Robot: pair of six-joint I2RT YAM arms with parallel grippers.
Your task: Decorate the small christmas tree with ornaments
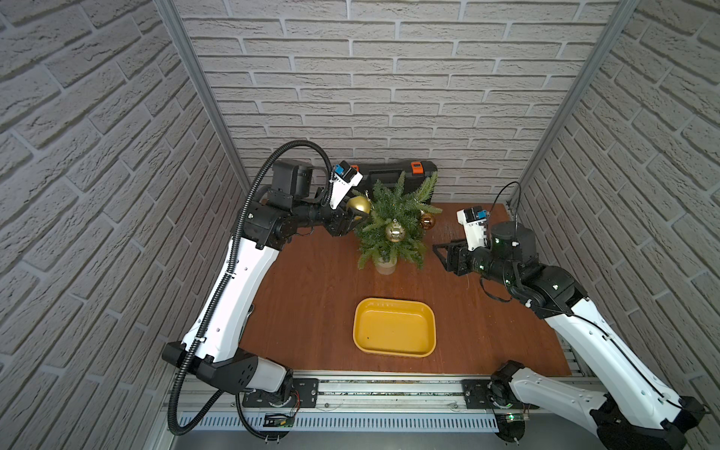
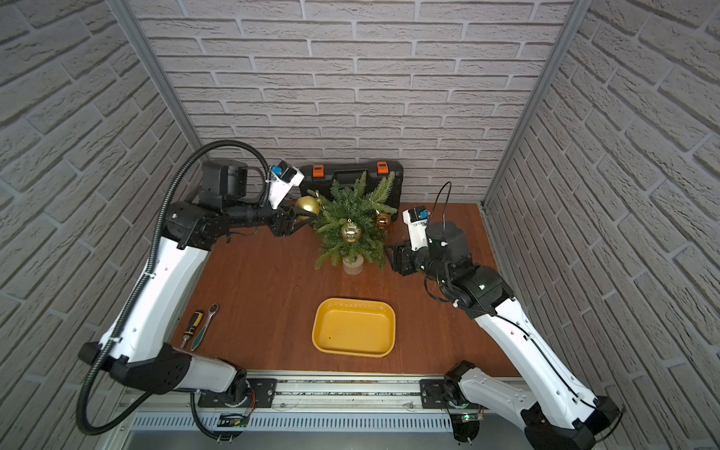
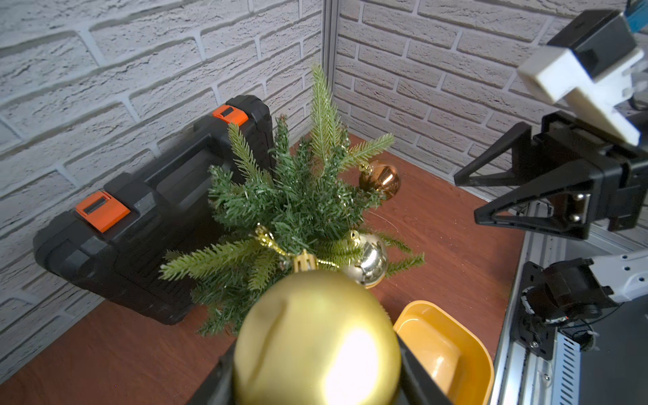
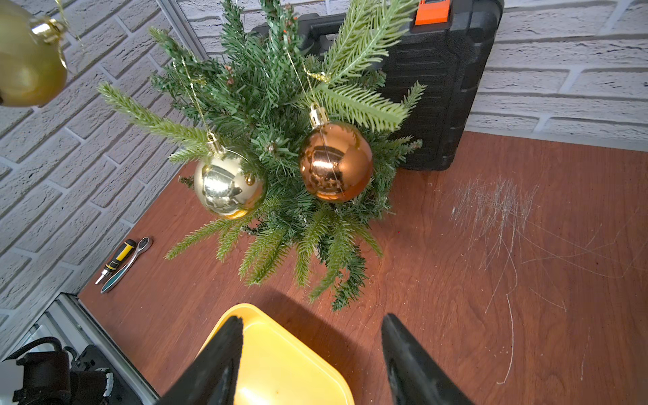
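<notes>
A small green tree (image 1: 397, 202) in a pot stands at the table's middle. A silver-gold ball (image 4: 228, 185) and a copper ball (image 4: 336, 162) hang on it. My left gripper is shut on a matte gold ball (image 3: 307, 330) at the tree's upper left; whether its cord touches a branch is unclear. My right gripper stands open right of the tree, with nothing between its fingers.
An empty yellow tray (image 1: 393, 326) lies in front of the tree. A black case (image 3: 155, 189) leans at the back wall. A screwdriver (image 2: 193, 324) and ratchet (image 2: 210, 315) lie at front left. Loose silvery strands lie right of the tree.
</notes>
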